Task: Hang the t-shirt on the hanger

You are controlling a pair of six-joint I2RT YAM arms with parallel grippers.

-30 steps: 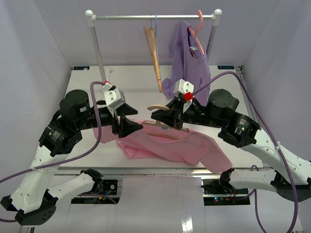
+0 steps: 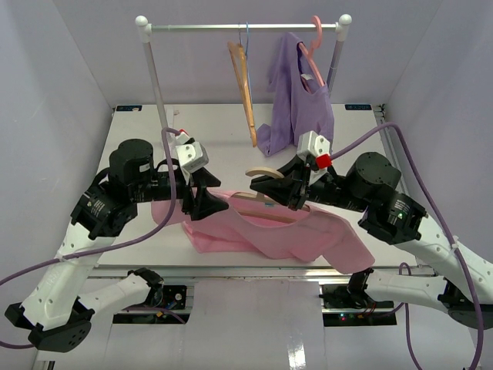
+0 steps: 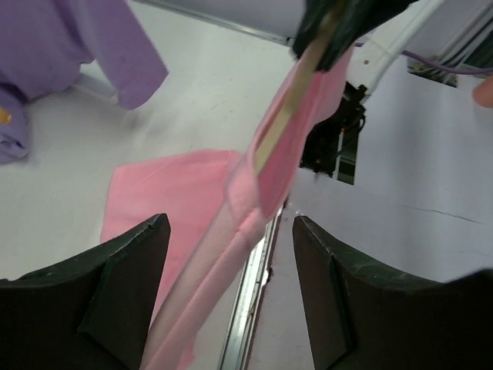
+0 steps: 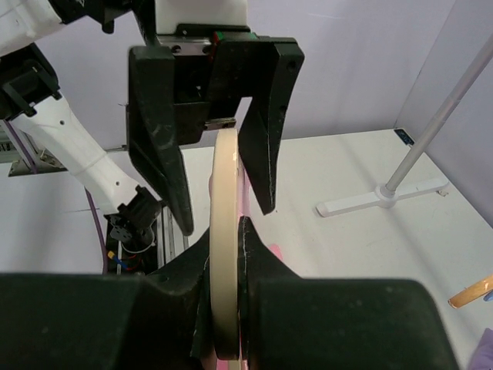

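The pink t-shirt (image 2: 277, 239) is draped below both grippers, a wooden hanger (image 2: 262, 173) partly inside its opening. My right gripper (image 2: 273, 185) is shut on the hanger, whose pale edge (image 4: 225, 231) rises between its fingers in the right wrist view. My left gripper (image 2: 208, 196) stands open at the shirt's left part; in the left wrist view a fold of pink fabric (image 3: 216, 270) over the hanger runs between its fingers, with space around it.
Behind, a white rack (image 2: 200, 28) carries an empty wooden hanger (image 2: 240, 77) and a purple shirt (image 2: 300, 100) on a pink hanger. The table (image 2: 139, 123) is bare at the back left.
My right gripper has shifted to the right with the hanger. My left gripper has also moved rightward and stays open.
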